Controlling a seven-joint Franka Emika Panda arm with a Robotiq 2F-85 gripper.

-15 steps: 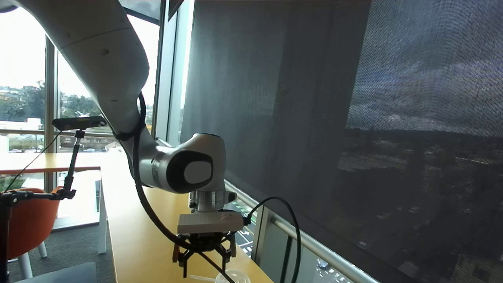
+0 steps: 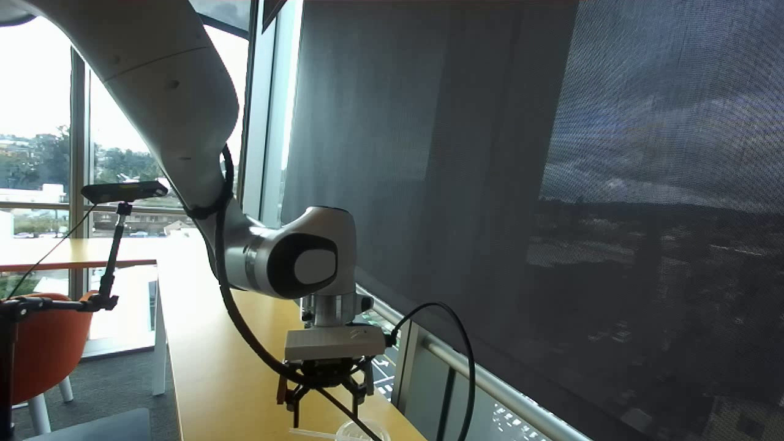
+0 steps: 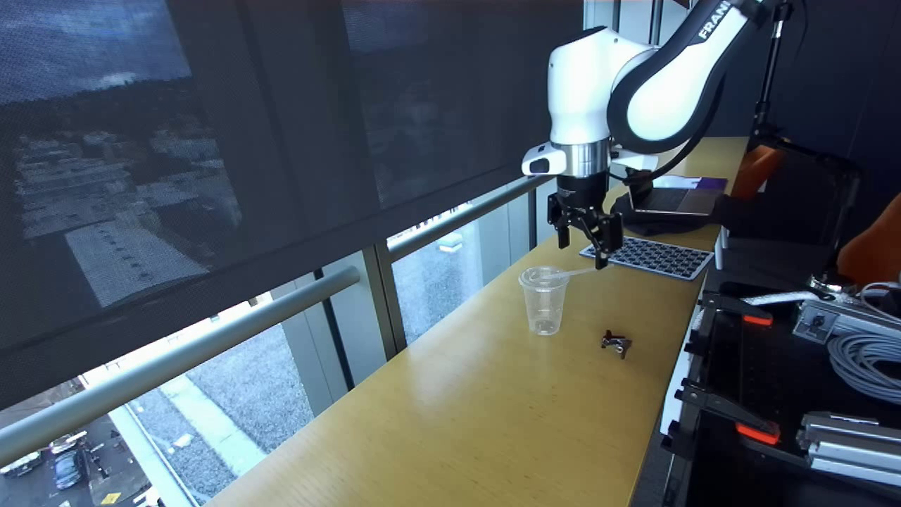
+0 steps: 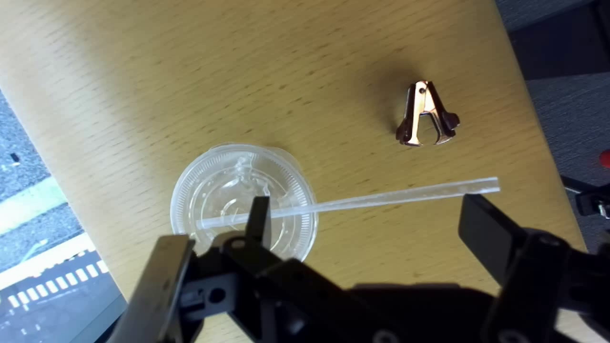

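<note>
A clear plastic cup (image 3: 544, 305) stands upright on the wooden table. Across its lid (image 4: 240, 171) lies a pale translucent straw (image 4: 394, 197), one end over the lid and the other jutting out past the rim; whether any of it goes inside I cannot tell. My gripper is open above the table, nothing held between its fingers. In the wrist view its left finger overlaps the lid and part of the straw, while the right finger is well clear of the cup. A small dark staple remover (image 3: 617, 343) rests on the table apart from the cup.
The window railing (image 3: 211, 339) runs along one table edge. A flat board with a dark grid pattern (image 3: 654, 257) and a laptop (image 3: 676, 200) sit farther back in the second exterior view. The table's near stretch (image 3: 473, 431) is bare.
In exterior view 1 the arm and open gripper have shifted slightly to the right and a little upward. The cup and straw look much the same.
</note>
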